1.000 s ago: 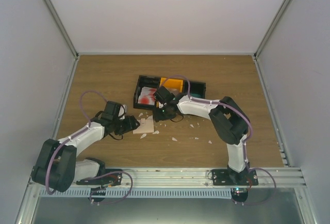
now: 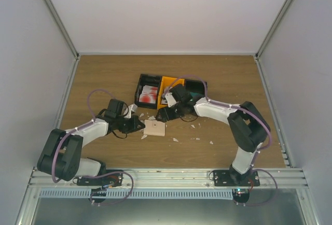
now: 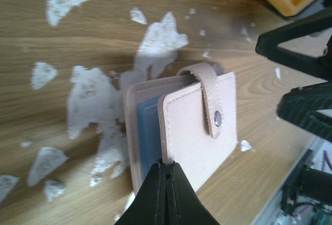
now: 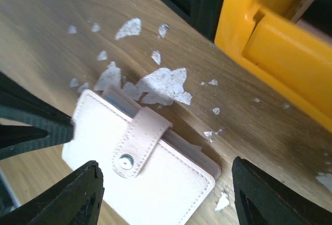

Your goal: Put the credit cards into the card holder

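The pale pink card holder (image 2: pixel 154 128) lies on the table between my two grippers. In the left wrist view its upper cover (image 3: pixel 199 116) stands a little apart from the lower one, with a blue layer (image 3: pixel 150 129) showing in the gap and a snap strap on top. My left gripper is shut, its tips touching the upper cover's near edge; whether that edge is pinched cannot be told. Open and empty, my right gripper hovers above the holder's other end. Red-and-white cards (image 2: pixel 149 95) lie in the left black box.
Behind the holder, a black box (image 2: pixel 138 100), a yellow box (image 4: pixel 290 59) and another dark box (image 2: pixel 199 85) stand in a row. White worn patches (image 4: pixel 165 84) mark the wood. The table's front and right are clear.
The holder and my left gripper have shifted right together over the last second. My right arm has also moved right.
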